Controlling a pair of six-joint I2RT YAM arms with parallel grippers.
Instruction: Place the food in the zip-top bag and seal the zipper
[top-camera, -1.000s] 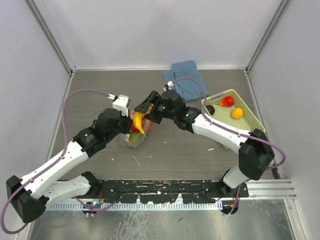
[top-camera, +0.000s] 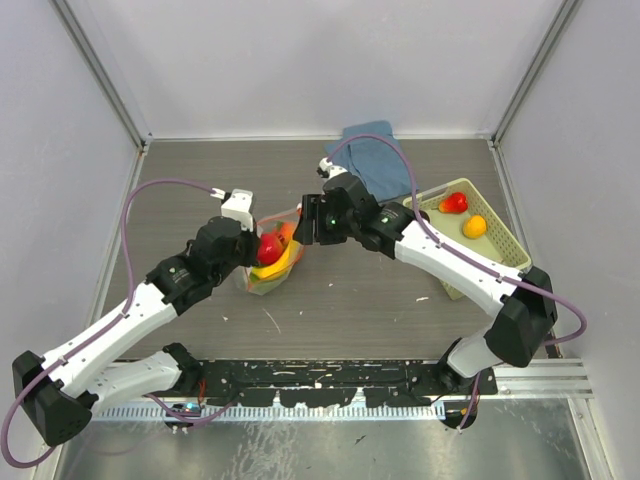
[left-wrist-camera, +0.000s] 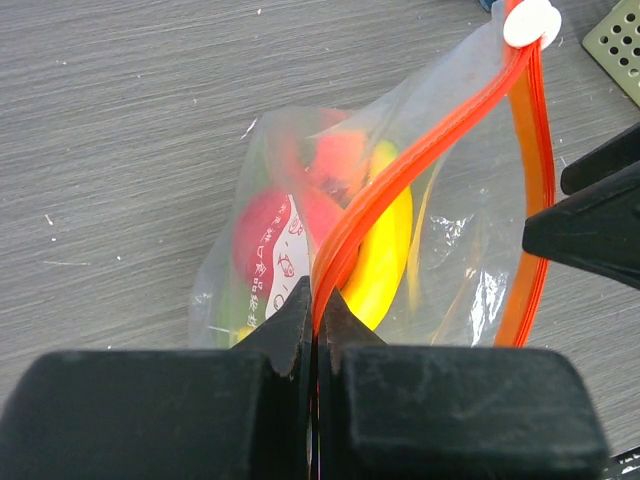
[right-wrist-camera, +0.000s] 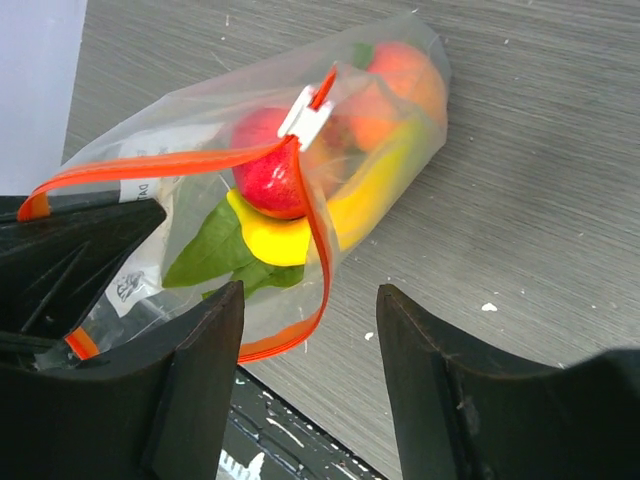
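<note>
The clear zip bag (top-camera: 270, 275) with orange zipper holds a red round fruit (left-wrist-camera: 270, 240), an orange piece (right-wrist-camera: 405, 75), a yellow banana (left-wrist-camera: 380, 265) and green leaves (right-wrist-camera: 210, 250). My left gripper is shut on the bag's zipper edge. My right gripper hangs part open at the bag's mouth, to the right, with no food visible between its fingers. A white slider (left-wrist-camera: 532, 22) sits at the end of the zipper.
A perforated tray (top-camera: 450, 275) at right holds a red pepper (top-camera: 453, 203), a yellow fruit (top-camera: 474, 226) and a dark item. A blue cloth (top-camera: 375, 160) lies at the back. The table left of the bag is clear.
The banana that was in my right gripper's grasp now lies in the bag. The right gripper has let go and turned upright, shifting slightly right.
</note>
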